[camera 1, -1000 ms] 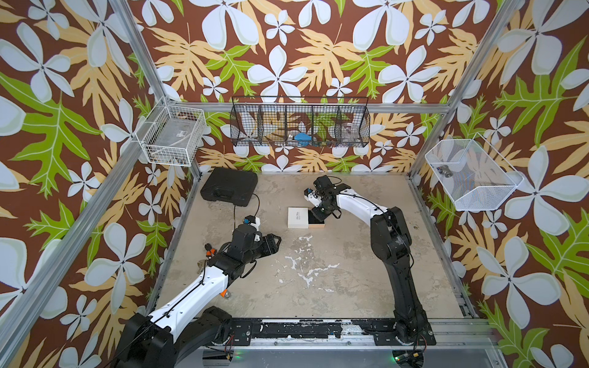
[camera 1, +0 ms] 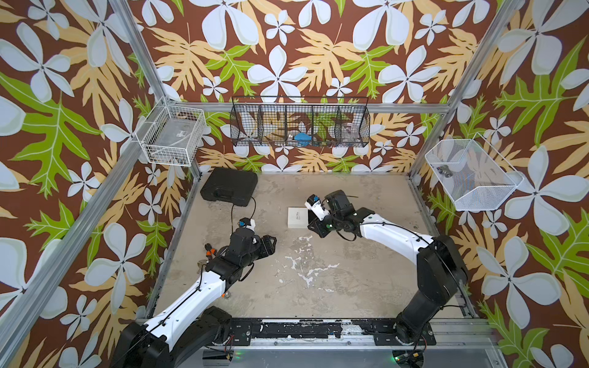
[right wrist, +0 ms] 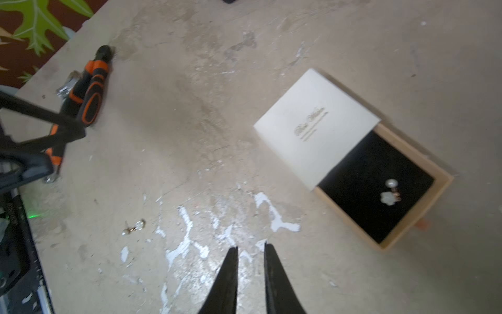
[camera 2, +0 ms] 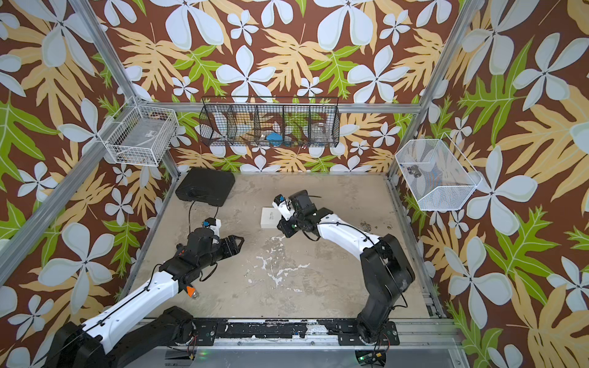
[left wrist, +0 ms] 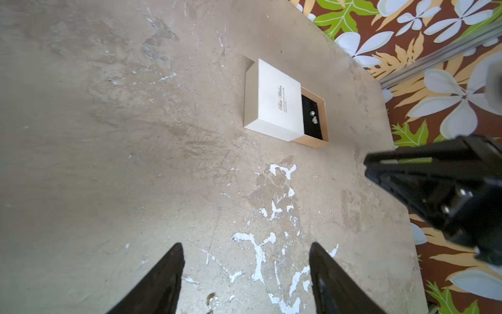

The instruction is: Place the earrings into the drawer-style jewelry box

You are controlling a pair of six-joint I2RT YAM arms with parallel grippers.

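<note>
The white jewelry box rests mid-table, its drawer partly pulled out. A flower-shaped earring with a pearl lies on the black drawer pad. Out on the bare table is another small earring, seen at the bottom of the left wrist view too. My left gripper stands open and empty above the table, left of and nearer the front than the box. My right gripper is open with a narrow gap, nothing between its fingers; in the top left view it hides most of the drawer.
Orange-and-black handled pliers lie by the table's left edge. At the back left stands a black case. Wire baskets hang on the walls. Front centre and right of the table are free, with white paint flecks.
My right gripper has come toward the front and up from the drawer, its elbow swinging right. The left gripper has shifted slightly left. The box stays put.
</note>
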